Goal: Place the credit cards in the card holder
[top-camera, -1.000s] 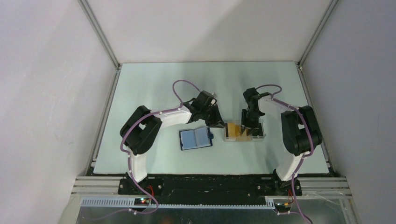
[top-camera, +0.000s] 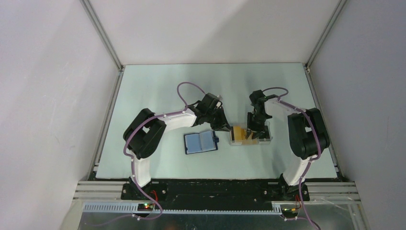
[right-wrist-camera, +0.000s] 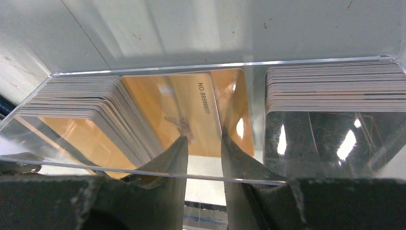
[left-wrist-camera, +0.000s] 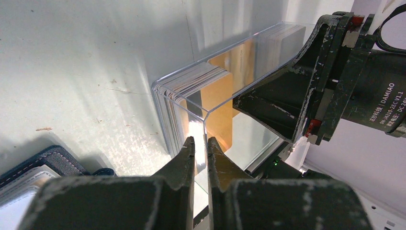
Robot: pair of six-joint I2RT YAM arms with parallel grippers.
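Note:
A clear box (top-camera: 234,143) holds stacks of credit cards: a gold stack (right-wrist-camera: 81,139), loose gold cards (right-wrist-camera: 189,105) in the middle and a dark stack (right-wrist-camera: 330,139). In the left wrist view my left gripper is shut on the box's near end corner. My right gripper is over the middle compartment, fingers part open around the lower part of the gold cards; whether they touch is unclear. The card holder (top-camera: 200,142), with open blue-tinted sleeves, lies left of the box.
The back and far left of the white table (top-camera: 153,86) are clear. The right arm's housing reaches close over the box in the left wrist view. Walls stand at both sides and behind.

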